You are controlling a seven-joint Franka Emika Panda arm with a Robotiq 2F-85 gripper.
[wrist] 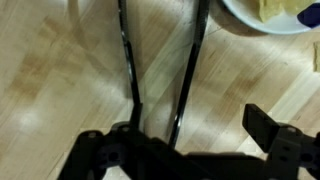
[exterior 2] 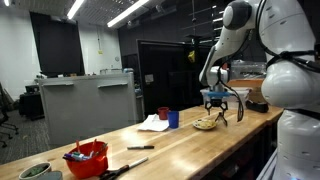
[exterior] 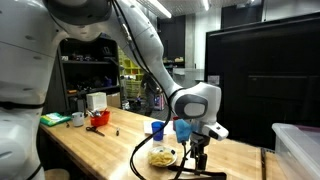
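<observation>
Beneath my gripper, two thin black bars [wrist: 190, 72], perhaps the arms of tongs, lie on the wooden table. The fingers [wrist: 128, 145] are open and wide apart, and one bar runs into the gap as seen from above; no grip on it shows. In exterior view 1 the gripper [exterior: 198, 162] points down close over a dark flat item [exterior: 210, 175] near the table's front. A white plate with yellow chips [exterior: 161, 157] sits just left of it. The wrist view shows part of that plate [wrist: 240, 12] at the top right.
Behind the plate stand a blue cup [exterior: 158, 131] and a red cup [exterior 2: 163, 113]. A red basket [exterior 2: 86, 160] holding utensils is at the far end, with dark-handled tools [exterior 2: 125, 168] beside it. A translucent bin [exterior: 297, 145] borders the right. Mid-table is mostly clear.
</observation>
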